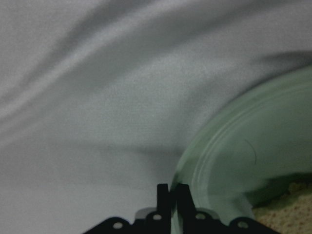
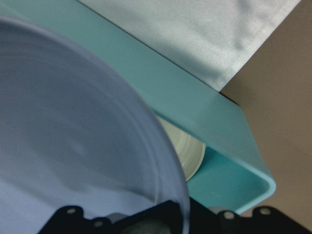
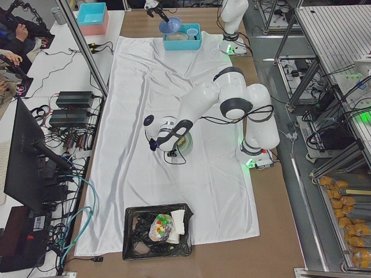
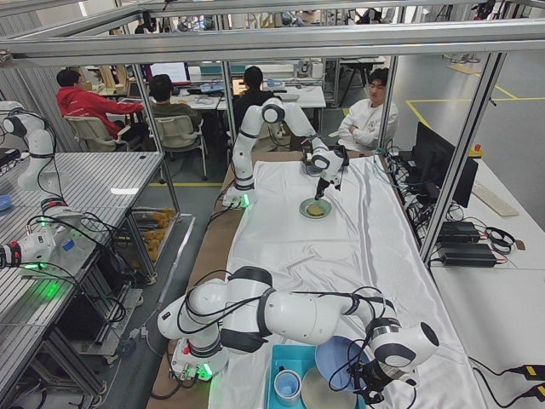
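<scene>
A green plate (image 4: 306, 207) with a tan, bread-like piece (image 1: 282, 214) lies on the white cloth. My left gripper is at the plate's rim (image 1: 219, 131), fingers close together, apparently shut on it. At the other end, my right gripper grips the rim of a blue bowl (image 2: 73, 126), which is tilted in the camera right view, over a turquoise bin (image 2: 204, 114). Inside the bin are a beige dish (image 4: 319, 394) and a blue cup (image 4: 288, 385).
A black crate (image 3: 156, 249) with a bag and white paper stands at one table end. The cloth (image 3: 133, 87) is otherwise largely clear. A monitor (image 3: 23, 156) and cables line one side.
</scene>
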